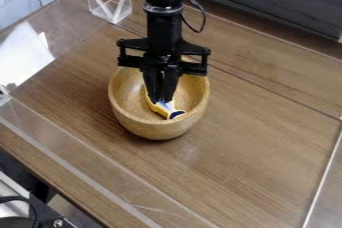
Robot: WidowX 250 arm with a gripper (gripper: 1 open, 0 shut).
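My black gripper (160, 80) hangs down into a round wooden bowl (134, 115) near the middle of the table, its fingers drawn together on a small yellow, white and blue object (166, 108) lying inside the bowl. The object's upper part is hidden behind the fingers.
The wooden table (247, 142) is clear to the right and in front of the bowl. A clear plastic angular item (110, 4) stands at the back left, and a white shape (20, 54) is at the left edge. A wall borders the back.
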